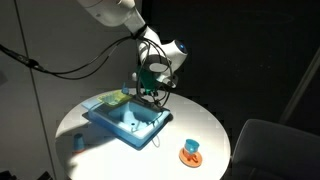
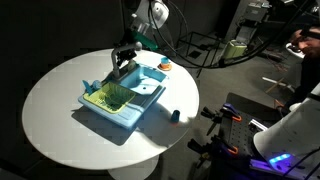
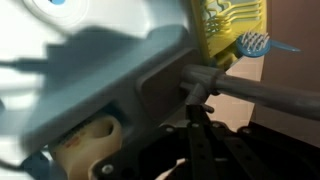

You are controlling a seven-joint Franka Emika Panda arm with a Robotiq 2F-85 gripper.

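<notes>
A toy sink [image 2: 122, 118] with a light blue basin stands on the round white table. Its grey faucet [image 3: 265, 92] rises at the rear edge and crosses the right side of the wrist view. My gripper is down close to the faucet's base, beside a small light grey piece there. Its dark fingers look shut, with nothing clearly visible between them; contact with the grey piece is hard to judge. In the first exterior view the gripper [image 1: 154, 94] is over the sink's far side.
A yellow drying rack [image 2: 108, 97] sits on the sink, with a blue brush [image 3: 254, 44] beside it. One blue cup [image 1: 78, 142] stands left of the sink; another blue cup [image 1: 191, 146] is on an orange plate [image 1: 190, 158] at right. A beige item [image 3: 88, 146] lies near the gripper.
</notes>
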